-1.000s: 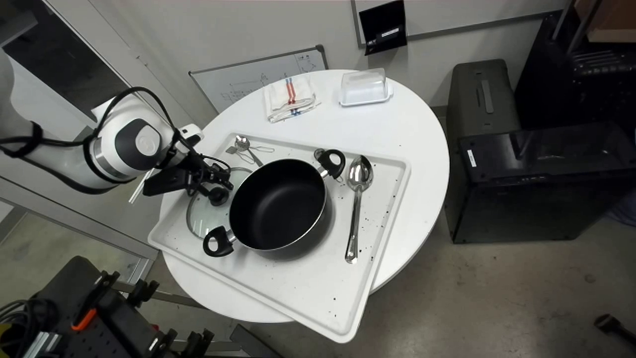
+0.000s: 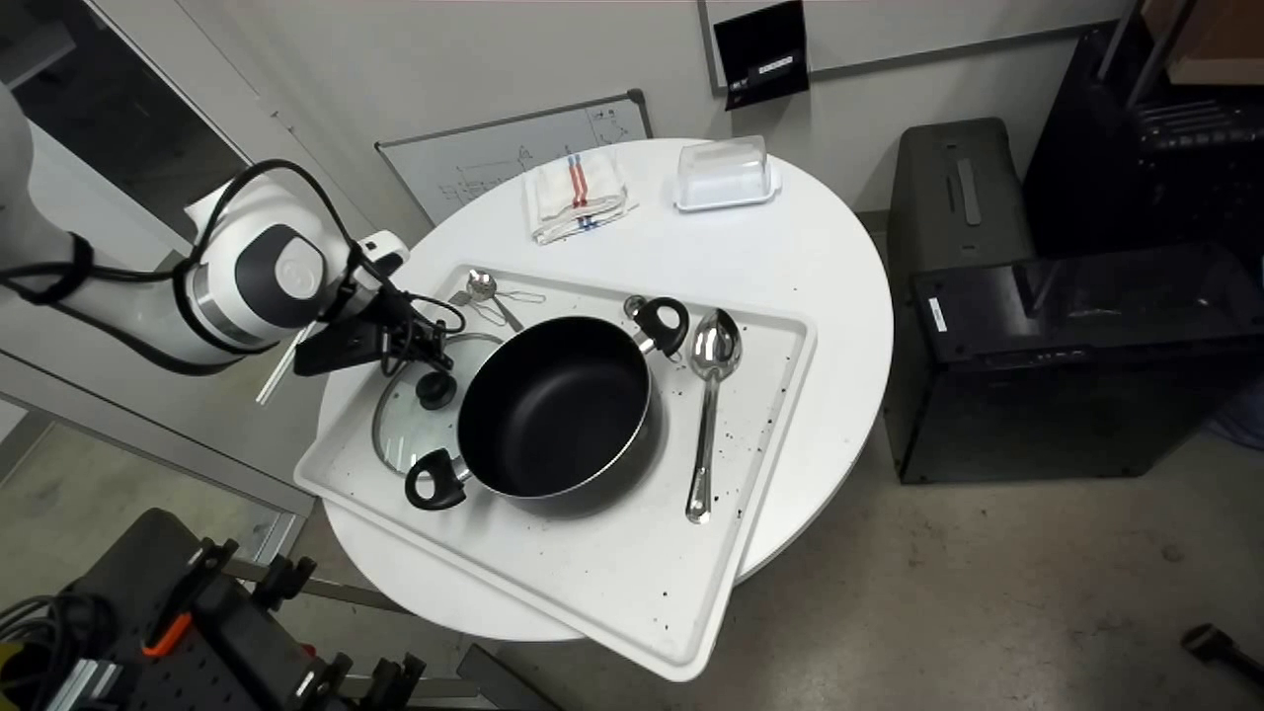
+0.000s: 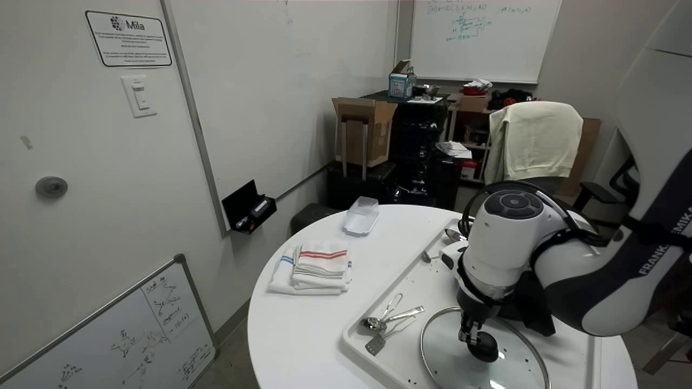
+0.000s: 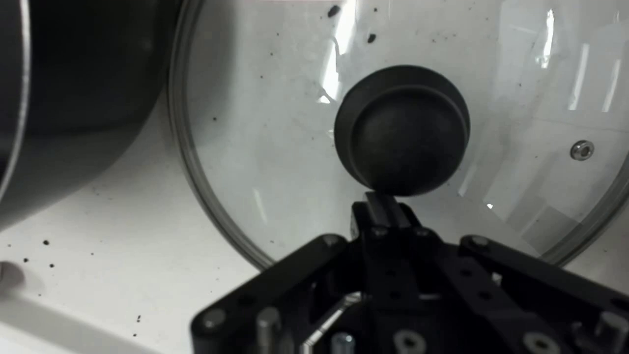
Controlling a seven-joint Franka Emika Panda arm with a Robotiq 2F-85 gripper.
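Note:
A glass lid (image 4: 265,159) lies flat on the white tray, its round black knob (image 4: 407,132) standing up at the centre. In the wrist view my gripper is shut, its fingertips together with nothing between them. They sit at the knob's lower edge, outside it; whether they touch it I cannot tell. Exterior view 2 has the gripper (image 3: 472,337) right beside the knob (image 3: 483,347), over the lid (image 3: 447,353). A black two-handled pot (image 2: 557,409) stands empty beside the lid (image 2: 409,433), close to its rim.
The tray (image 2: 616,592) also holds a large metal spoon (image 2: 707,415) and several small utensils (image 2: 483,284). Behind it on the round table are a folded towel (image 2: 575,196) and a clear-lidded butter dish (image 2: 725,176). The tray's near end is clear.
In exterior view 1 the gripper has shifted slightly up, away from the knob. Its fingers have just closed beside the lid's black knob and missed it. The lid stays on the tray.

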